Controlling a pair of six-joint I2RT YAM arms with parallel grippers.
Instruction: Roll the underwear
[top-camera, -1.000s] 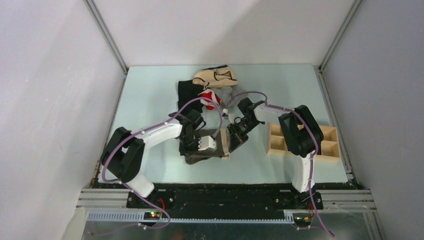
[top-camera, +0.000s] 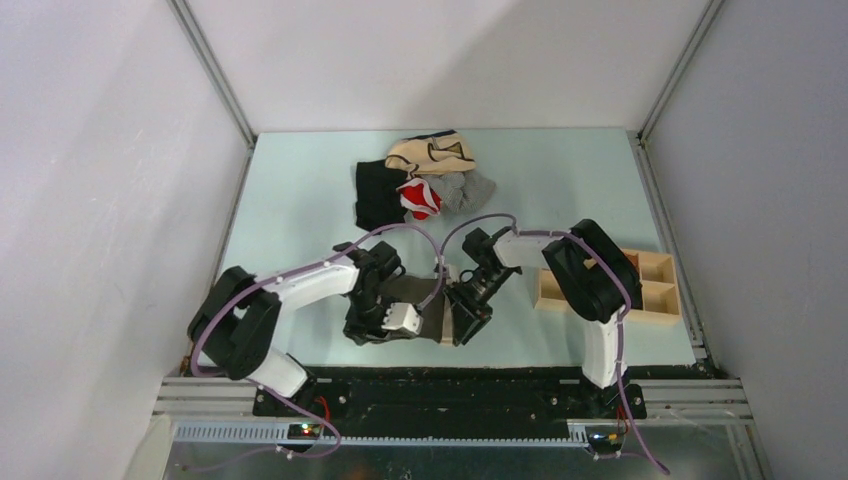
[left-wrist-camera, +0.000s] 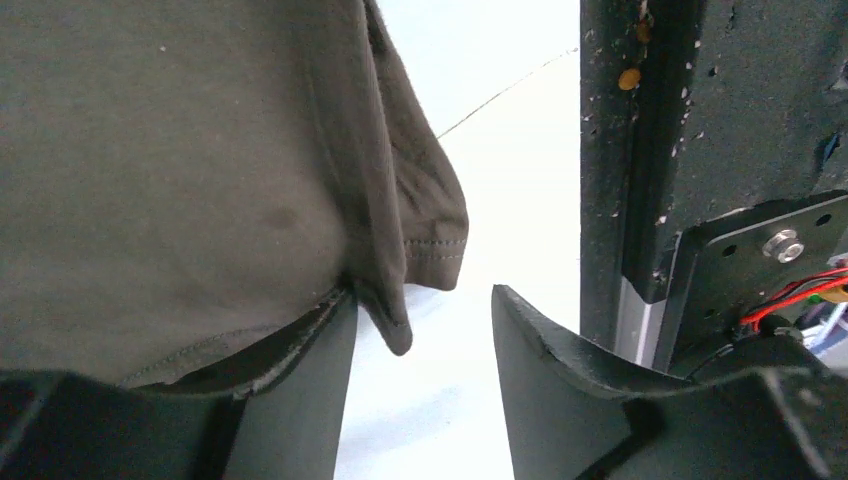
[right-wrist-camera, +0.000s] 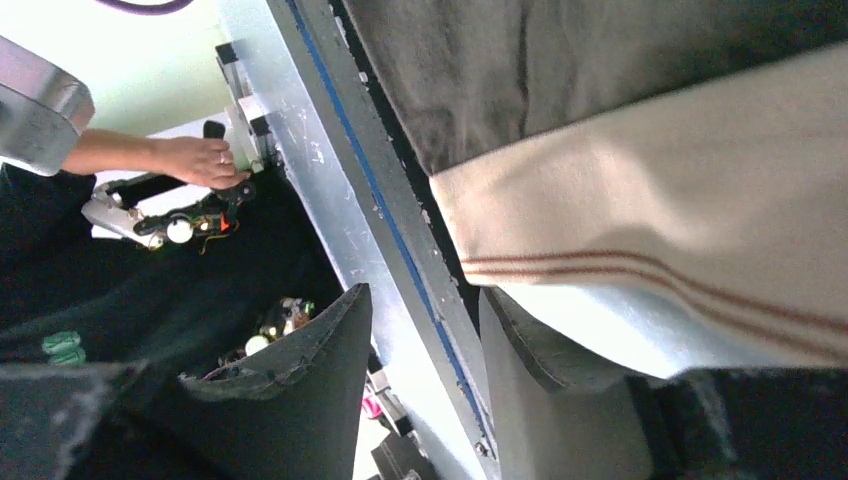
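The dark grey-brown underwear (top-camera: 408, 290) lies on the table between both arms, its beige waistband (top-camera: 447, 318) to the right. In the left wrist view, a folded cloth edge (left-wrist-camera: 385, 230) hangs with its lower tip between the parted fingers of my left gripper, close to the left finger; the fingers are not closed on it. My right gripper is open at the waistband's corner, and the striped beige band (right-wrist-camera: 640, 200) reaches just above its right fingertip. From above, the arms hide parts of the cloth.
A pile with a black garment (top-camera: 377, 195), a beige one (top-camera: 432, 155), a red-and-white one and a grey one lies at the back. A wooden divided box (top-camera: 658, 268) stands at the right, partly behind the right arm. The table's front edge is close to both grippers.
Both grippers have moved toward the front edge of the table. The underwear has shifted forward too, and more of its dark cloth shows between the arms.
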